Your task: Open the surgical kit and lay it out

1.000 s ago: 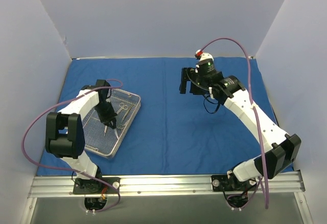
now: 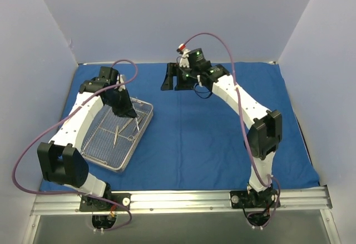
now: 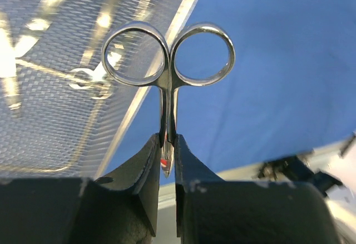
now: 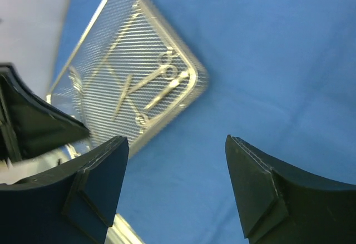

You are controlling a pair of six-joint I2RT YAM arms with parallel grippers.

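Observation:
Small silver scissors are pinched near their blades by my left gripper, finger loops pointing away from it. In the top view my left gripper hangs over the wire mesh tray. Blurred behind the scissors in the left wrist view, several metal instruments lie in the tray. The right wrist view shows more of them, with a ringed instrument near the tray's corner. My right gripper is open above the cloth, to the right of the tray, nothing between its fingers.
A blue cloth covers the table, bare across the middle and right. White walls bound the back and sides. A metal rail runs along the front.
My left gripper has lifted the scissors from low in the tray and swung toward its right rim. My right arm has moved left, nearer the tray, its gripper still open.

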